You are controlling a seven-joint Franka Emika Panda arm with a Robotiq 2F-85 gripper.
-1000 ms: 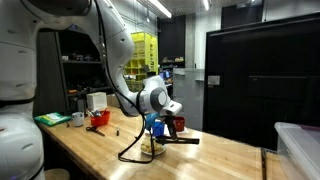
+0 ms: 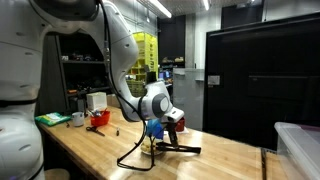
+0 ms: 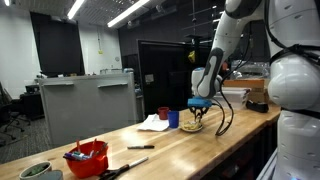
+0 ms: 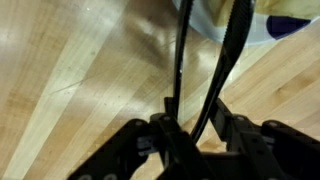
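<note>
My gripper points down beside a white plate, its long black fingers part open. Between them I see only the wooden table and a bit of the plate's rim; nothing is held. On the plate lies a pale yellow item, cut off by the frame's top edge. In exterior view 2 the plate stands under the arm's hand, with a blue cup close by. Whether the fingertips touch the plate is hard to tell.
A red cup and a white cloth lie behind the plate. Toward the table's other end are a red bowl with things in it and a dark-handled tool. Bare wood spreads to the right in exterior view 1.
Over the last second the arm's hand has come down toward the table, near the plate. The cups and the other things have not visibly moved.
</note>
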